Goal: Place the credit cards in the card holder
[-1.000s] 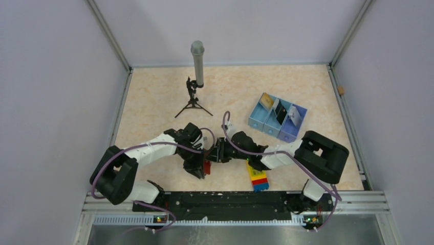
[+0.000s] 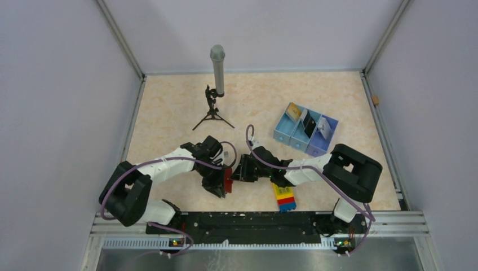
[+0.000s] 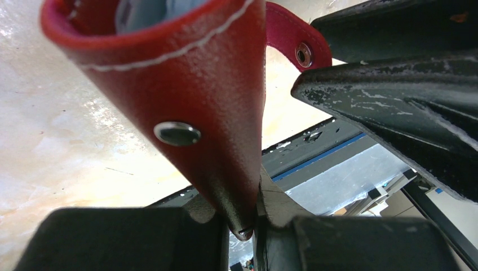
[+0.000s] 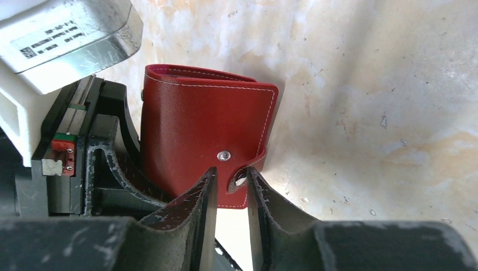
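Note:
The red card holder [image 3: 186,84] stands upright and folded, with clear sleeves [image 3: 152,14] showing inside its top. My left gripper is shut on the holder's edge. In the right wrist view, the holder [image 4: 208,113] shows its flat face, a metal snap and a loose closing strap [image 4: 256,161]. My right gripper stands partly open at the strap's free end, a gap showing between its fingertips. From the left wrist view, the strap's snap end [image 3: 303,55] meets the right fingers [image 3: 349,84]. Cards [image 2: 308,124] stand in a blue tray.
The compartmented blue tray [image 2: 299,148] sits at the back right. Toy bricks [image 2: 286,199] lie under the right arm near the front edge. A small tripod [image 2: 212,110] with a microphone-like rod stands at the back left. The table's middle back is clear.
The right gripper has shifted slightly toward the front beside the holder. My left arm and the holder look nearly still.

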